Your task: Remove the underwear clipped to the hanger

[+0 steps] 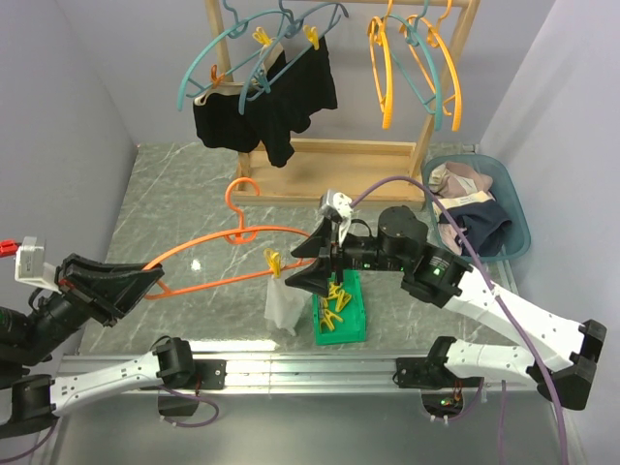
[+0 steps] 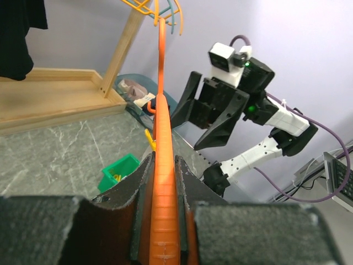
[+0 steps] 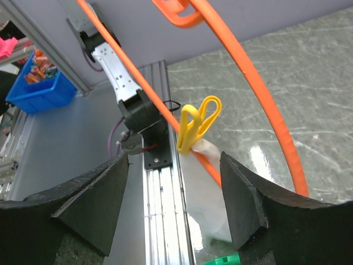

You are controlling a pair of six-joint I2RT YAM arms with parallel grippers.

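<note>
An orange hanger [image 1: 208, 240] is held at its left end by my left gripper [image 1: 145, 281], which is shut on it; in the left wrist view the hanger [image 2: 164, 165] runs straight out from between the fingers. On its lower bar sits a yellow clip [image 3: 194, 126], pinching a pale, thin piece of underwear [image 3: 203, 193] that hangs below. The underwear [image 1: 285, 304] looks whitish in the top view. My right gripper [image 1: 308, 263] stands open at the hanger's right end, close by the clip [image 1: 273, 262]. Its fingers [image 3: 91, 207] are apart and touch neither clip nor cloth visibly.
Below the right gripper, a green box [image 1: 351, 327] holds several yellow clips. A wooden rack [image 1: 329, 174] carries several hangers and clipped dark clothes [image 1: 281, 107]. To the right is a blue-grey basket [image 1: 515, 215] of clothes. The marbled floor at left is free.
</note>
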